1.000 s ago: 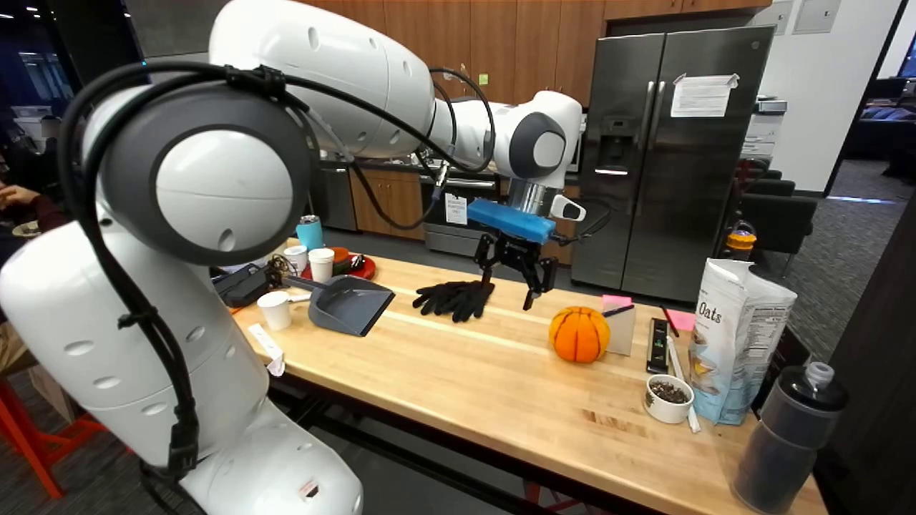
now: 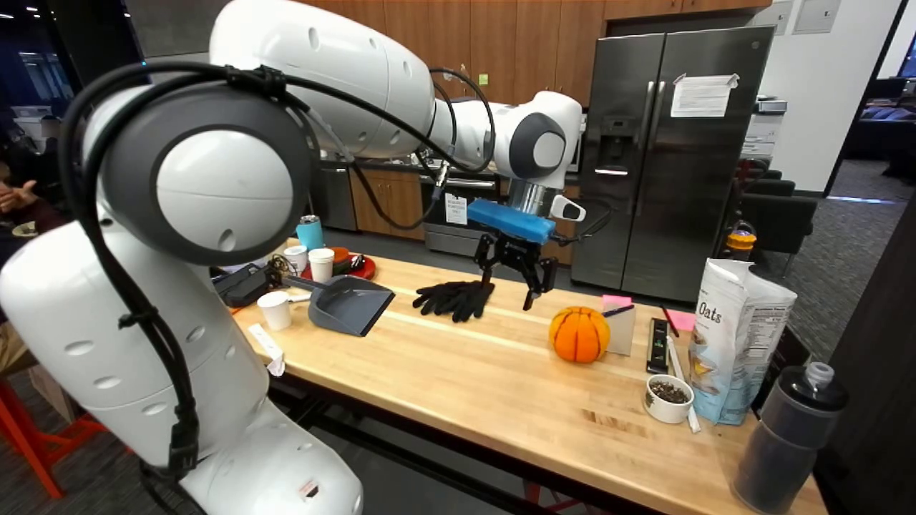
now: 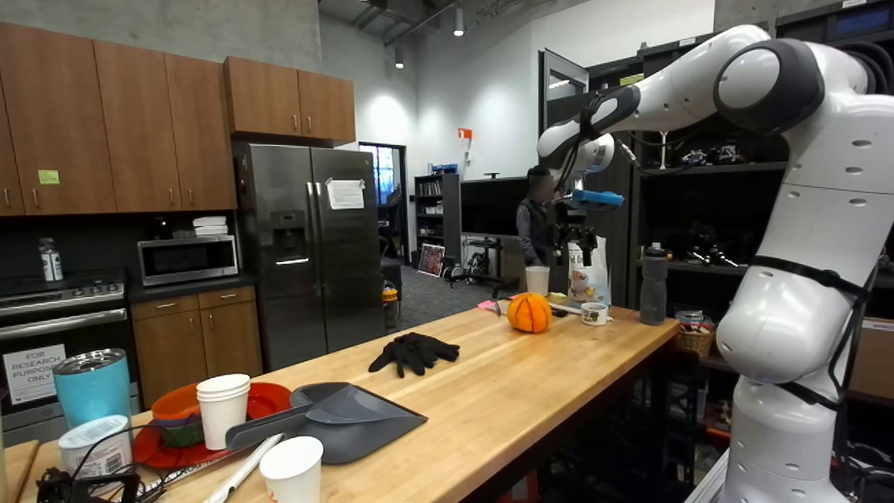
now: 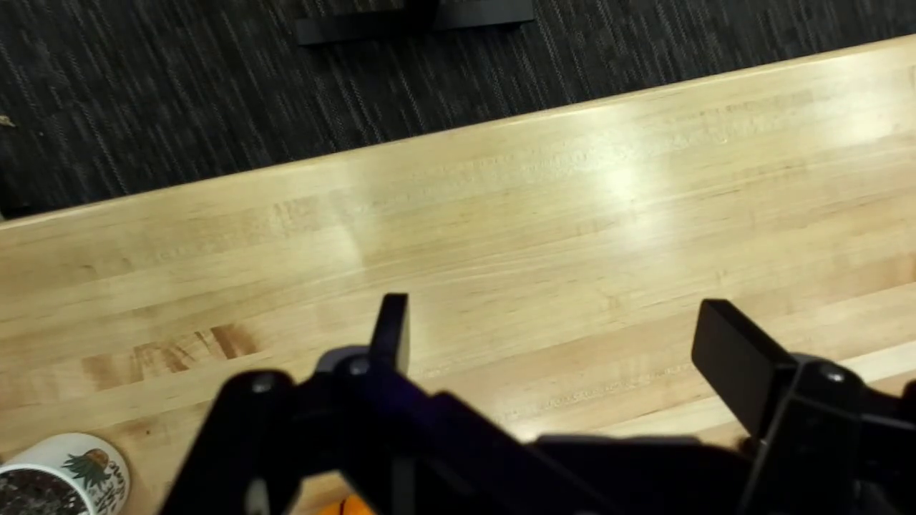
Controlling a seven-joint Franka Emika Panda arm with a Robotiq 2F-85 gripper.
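My gripper stands open above the tabletop [image 4: 532, 257], its two black fingers wide apart with only bare wood visible between them. From the side, the gripper [image 2: 508, 292] hangs in the air over the table. An orange pumpkin-like ball [image 2: 580, 335] with dark stripes sits on the wood, apart from the fingers; in the wrist view just a sliver of the ball [image 4: 348, 506] shows at the bottom edge. A black pair of gloves [image 3: 415, 352] lies on the table to the left of the ball. Nothing touches the gripper.
At one end stand a white cup of dark bits [image 2: 668, 398], an oats bag [image 2: 734, 343] and a grey bottle [image 2: 790, 438]. A grey dustpan [image 3: 335, 419], paper cups [image 3: 293, 469] and a blue tumbler [image 3: 92, 385] crowd the other. The table's middle front is clear.
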